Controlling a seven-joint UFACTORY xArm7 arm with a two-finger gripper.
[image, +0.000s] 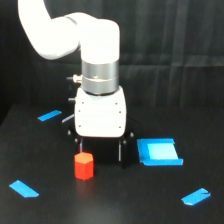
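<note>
A red hexagonal prism (84, 167) rests on the black table, left of the middle. My gripper (101, 152) hangs low with its dark fingers spread wide and nothing visible between them. The left finger (81, 147) appears just behind the prism's top edge; whether they touch, I cannot tell. The right finger (121, 150) stands clear of the prism. To the right lies a white square (161, 151) with a blue border (144, 153).
Blue tape strips lie on the table: one at the front left (23, 189), one at the front right (196, 197) and one at the back left (50, 115). The front middle is clear.
</note>
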